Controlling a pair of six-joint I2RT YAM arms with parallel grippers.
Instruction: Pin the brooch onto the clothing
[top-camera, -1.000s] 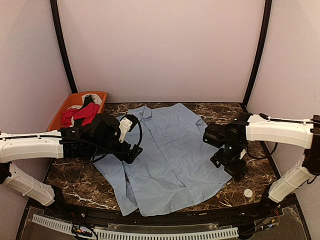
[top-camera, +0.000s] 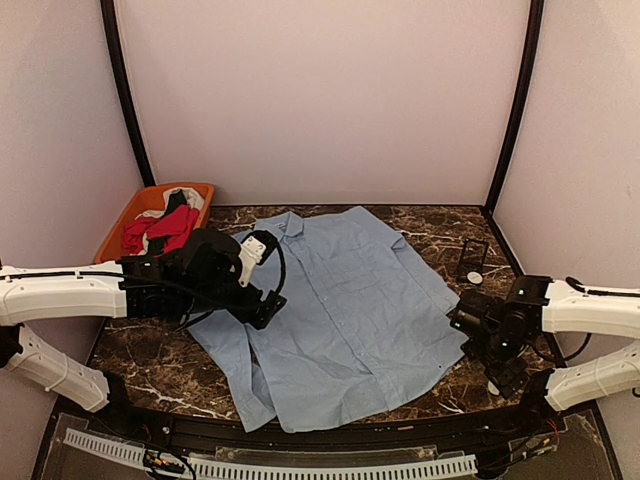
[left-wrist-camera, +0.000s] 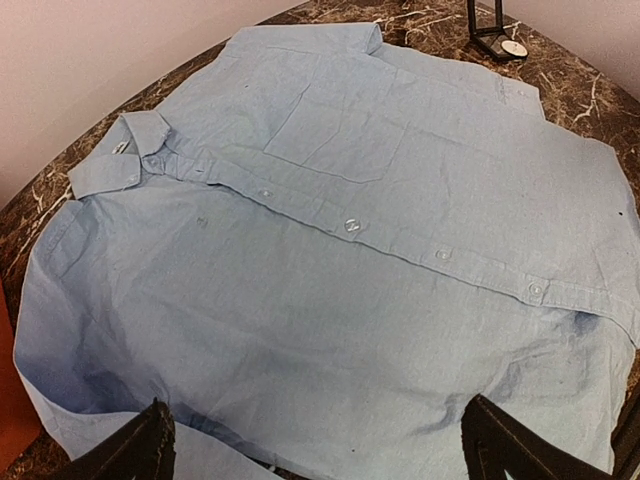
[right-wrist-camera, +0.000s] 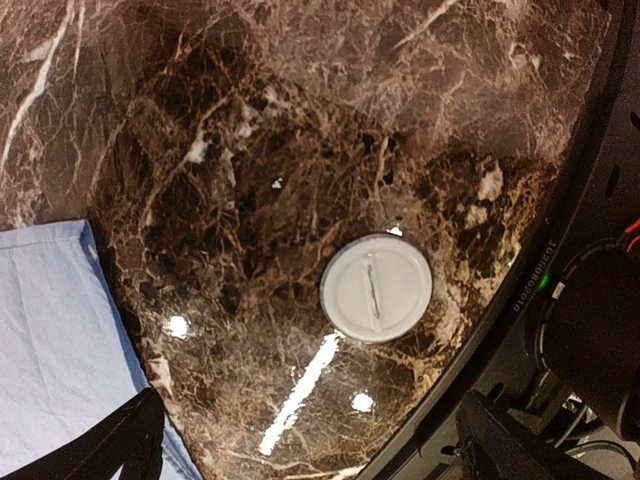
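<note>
A light blue button-up shirt (top-camera: 350, 300) lies spread on the dark marble table, its collar toward the back. A round white brooch (right-wrist-camera: 375, 287) with a pin across it lies on bare marble at the near right, beside the shirt's edge. My right gripper hangs open just over it, nothing between its fingers. My left gripper (top-camera: 263, 305) is open above the shirt's left part, empty; the shirt front with pocket and buttons fills the left wrist view.
An orange bin (top-camera: 125, 215) of red, white and dark clothes stands at back left. A black stand (top-camera: 472, 260) with a white disc sits at back right. The table's dark front rail (right-wrist-camera: 470, 370) borders the brooch's side.
My right gripper has moved right and toward the table's front, from over the shirt's edge to above the brooch. My left arm has stayed still.
</note>
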